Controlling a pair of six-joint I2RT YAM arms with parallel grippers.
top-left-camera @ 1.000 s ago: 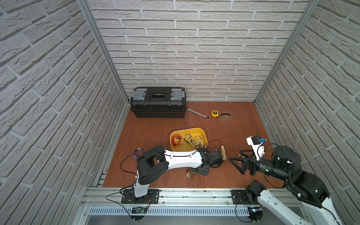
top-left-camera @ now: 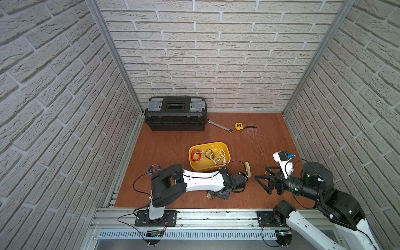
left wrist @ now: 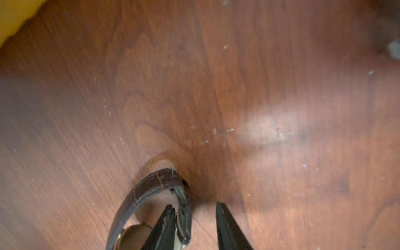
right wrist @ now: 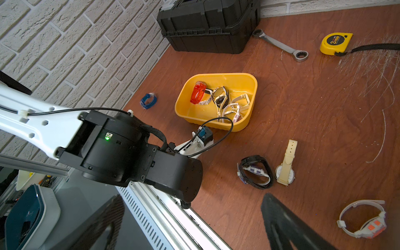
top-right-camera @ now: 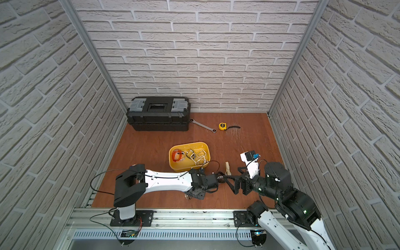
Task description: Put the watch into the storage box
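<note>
A watch with a dark brown strap (left wrist: 143, 188) lies curled on the table, at the bottom of the left wrist view. Its case is cut off by the frame edge. My left gripper is partly open, one finger inside the strap loop and the other outside it, with one strap end between them and clear room beside it. In the top left view that watch (top-left-camera: 210, 195) is half hidden by the left wrist. The yellow storage box (right wrist: 215, 77) holds several watches. My right gripper stands open and empty over the right side.
A black watch (right wrist: 253, 182), a cream-strapped watch (right wrist: 288, 158) and a white one (right wrist: 370, 227) lie on the table; a blue one (right wrist: 148, 100) sits left. Toolbox (top-left-camera: 175, 118), wrench (top-left-camera: 219, 125) and tape measure (top-left-camera: 238, 126) are at the back.
My left arm has shifted, its wrist edging down toward the front and covering more of the brown-strapped watch. The right arm stays practically still.
</note>
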